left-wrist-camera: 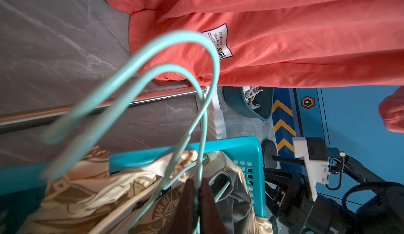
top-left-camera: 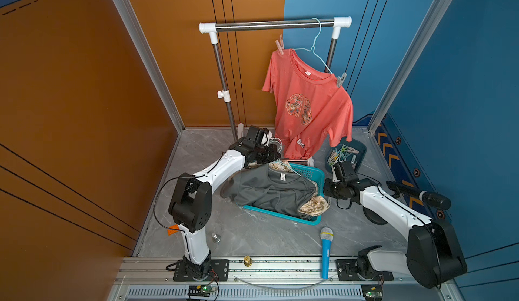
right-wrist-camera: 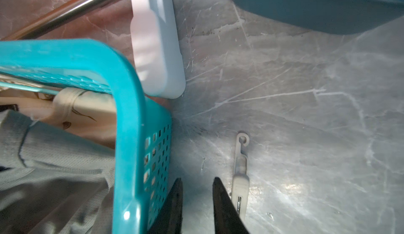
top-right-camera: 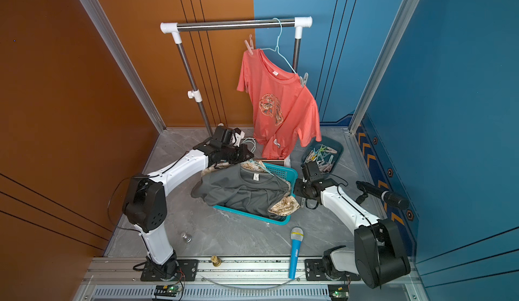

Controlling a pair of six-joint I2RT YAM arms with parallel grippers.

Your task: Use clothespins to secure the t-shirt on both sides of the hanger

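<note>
A red T-shirt (top-left-camera: 308, 101) hangs on a mint hanger (top-left-camera: 314, 46) on the rack, with a pink clothespin (top-left-camera: 280, 44) at one shoulder and a grey one (top-left-camera: 340, 79) at the other. Over the basket (top-left-camera: 320, 214) of folded clothes, my left gripper is shut on another mint hanger (left-wrist-camera: 212, 57). My right gripper is beside the basket's right end, above the floor; its fingertips are apart, and I cannot tell whether anything is held lower between them. A light grey clothespin (right-wrist-camera: 240, 192) lies just right of these fingers.
A dark bin (top-right-camera: 334, 149) of clothespins stands behind my right gripper. A microphone (top-left-camera: 326, 252) lies at the front, a black rod (top-left-camera: 427, 195) at the right. The rack's foot (right-wrist-camera: 155, 53) is behind the basket. Floor is clear right of the loose clothespin.
</note>
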